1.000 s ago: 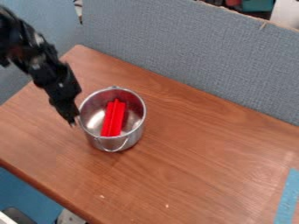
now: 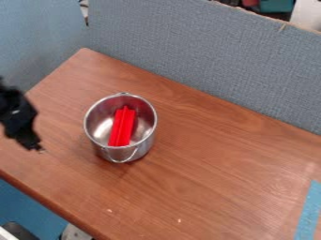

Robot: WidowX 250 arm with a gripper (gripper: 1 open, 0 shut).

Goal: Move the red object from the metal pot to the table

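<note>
A bright red object (image 2: pixel 123 126) lies lengthwise inside the metal pot (image 2: pixel 150 142), within its rim. The pot stands on the wooden table, left of the middle. At the left edge of the view is my black gripper (image 2: pixel 38 147), blurred and partly cut off by the frame. It is well to the left of the pot and touches neither pot nor red object. How its fingers stand cannot be made out.
Bare wooden table (image 2: pixel 232 169) stretches right and in front of the pot. Grey-blue partitions (image 2: pixel 189 56) border the far and left sides. A strip of blue tape (image 2: pixel 309 211) marks the right edge.
My gripper swung left and down in the view, away from the pot's left rim. The pot and red object have stayed in place.
</note>
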